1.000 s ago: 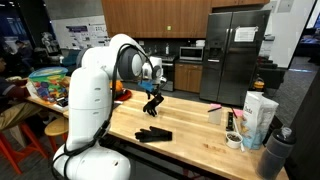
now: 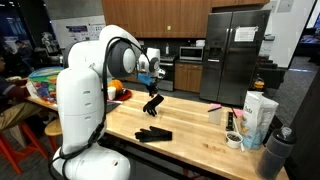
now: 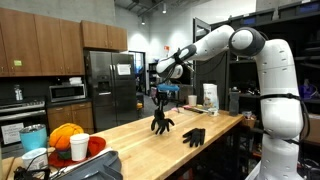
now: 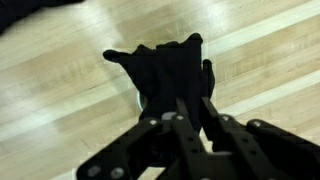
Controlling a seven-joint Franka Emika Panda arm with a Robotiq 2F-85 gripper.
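Note:
A black glove-like cloth (image 2: 153, 103) stands up from the table, with a small pale object (image 2: 150, 112) at its base. In the wrist view this cloth (image 4: 170, 70) spreads out ahead of my gripper, with a sliver of pale rim (image 4: 139, 98) at its left edge. My gripper (image 2: 151, 80) hangs over it with a gap between. Dark gripper parts fill the bottom of the wrist view; how wide the fingers stand is hard to read. A second black glove (image 2: 154, 134) lies flat on the table, its fingers spread in exterior view 2 (image 3: 193, 135).
A bag (image 2: 258, 118), a small bowl (image 2: 233, 139) and a dark canister (image 2: 276, 152) stand at the table's right side. Across the table are a red tray (image 3: 95, 146) and a white cup (image 3: 80, 147). A person (image 2: 153, 62) is behind the table. Its middle is bare wood.
The arm has risen, lifting my gripper away from the upright black cloth. Both black pieces have stayed in place on the table.

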